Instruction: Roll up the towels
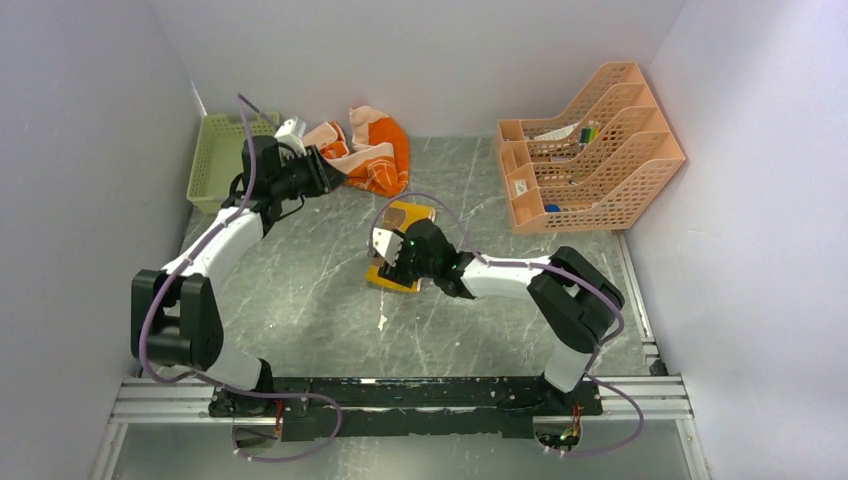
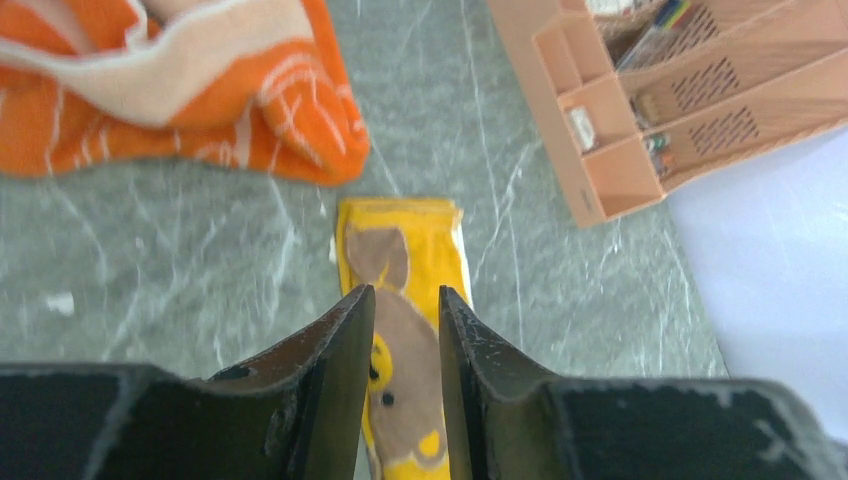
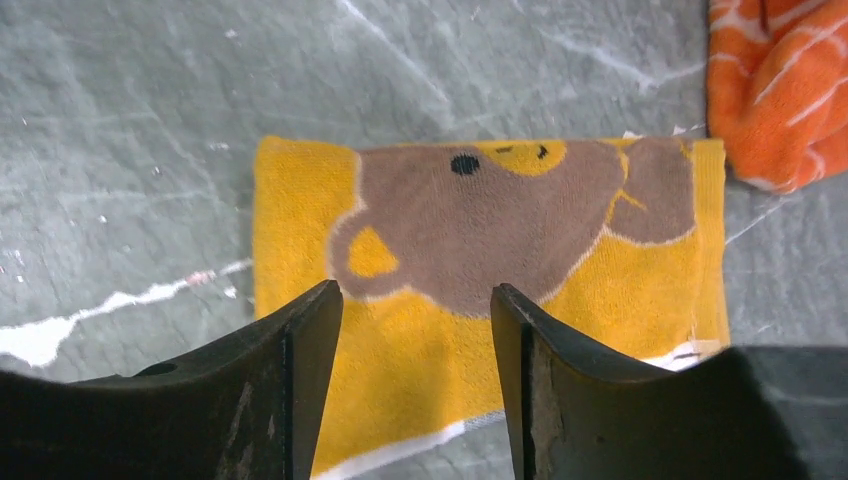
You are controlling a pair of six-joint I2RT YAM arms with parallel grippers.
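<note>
A folded yellow towel with a brown bear pattern point(image 1: 414, 215) lies flat in mid-table. My right gripper hangs over it, fingers apart, covering much of it in the top view; the right wrist view shows the towel between and beyond the fingertips, none visibly gripped. My left gripper is open and raised above the table's left side, by the green basket, nothing between its fingers. An orange and white towel point(image 1: 380, 150) lies crumpled at the back, behind the yellow one.
The green basket point(image 1: 210, 160) stands at back left, partly behind the left arm. A peach organizer with small items point(image 1: 600, 200) stands at back right. The front and right of the marble table are clear around the arms.
</note>
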